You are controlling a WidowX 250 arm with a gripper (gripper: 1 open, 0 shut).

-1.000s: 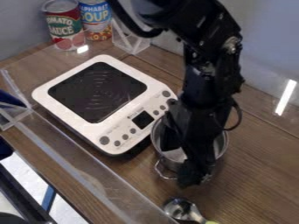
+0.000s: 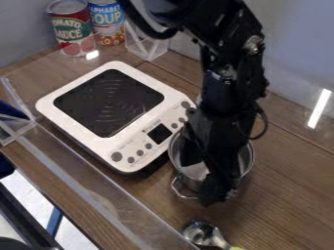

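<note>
A steel pot (image 2: pixel 190 182) with a wire handle sits on the wooden counter, just right of a white induction cooktop (image 2: pixel 115 113). My black gripper (image 2: pixel 209 180) reaches down into and over the pot, hiding much of it; whether its fingers touch the pot is unclear, and their opening is hard to make out against the dark arm. The cooktop's dark plate is bare, with knobs and a small display along its right side.
A metal utensil (image 2: pixel 204 236) lies at the front edge. Tomato sauce (image 2: pixel 72 27) and soup (image 2: pixel 107 24) cans stand at the back left. A clear rail (image 2: pixel 92 187) runs along the counter's left edge. The counter at right is clear.
</note>
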